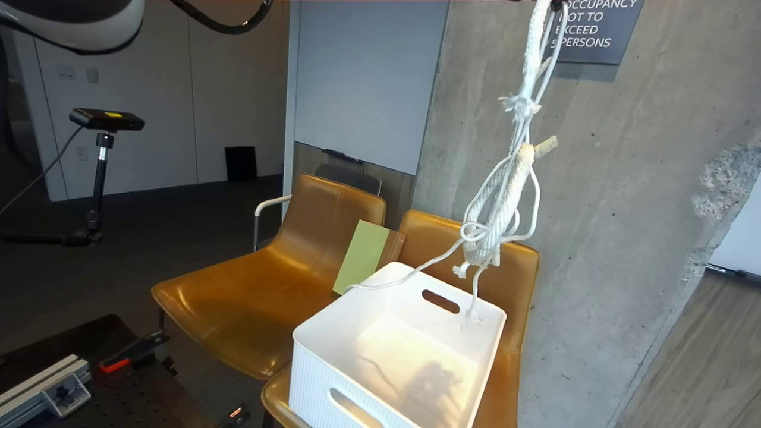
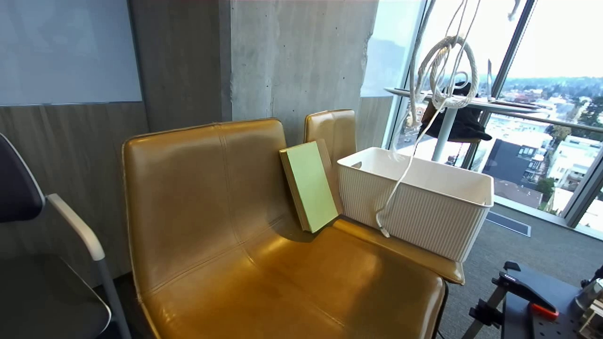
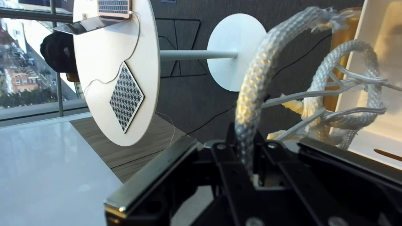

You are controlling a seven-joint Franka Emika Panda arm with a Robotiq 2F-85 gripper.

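Note:
A tangled bundle of white rope and thinner cord (image 1: 496, 207) hangs above a white bin (image 1: 314, 367) in exterior view 1. My gripper is shut on the thick white rope (image 3: 252, 86) in the wrist view, and the rope's frayed end curls up past the fingers. Only a dark tip of the gripper shows at the top edge of exterior view 1. In exterior view 2 the rope loops (image 2: 446, 70) dangle over the bin (image 2: 418, 212), and one cord (image 2: 402, 175) drapes outside its ribbed side. Another strand's frayed end hangs just inside the bin's far corner.
The bin rests on a tan leather chair. A green book (image 2: 311, 183) leans beside it, next to a second tan chair (image 2: 186, 209). A concrete pillar (image 1: 592, 214) stands behind. A dark bench with tools (image 2: 525, 305) is at the lower right of exterior view 2.

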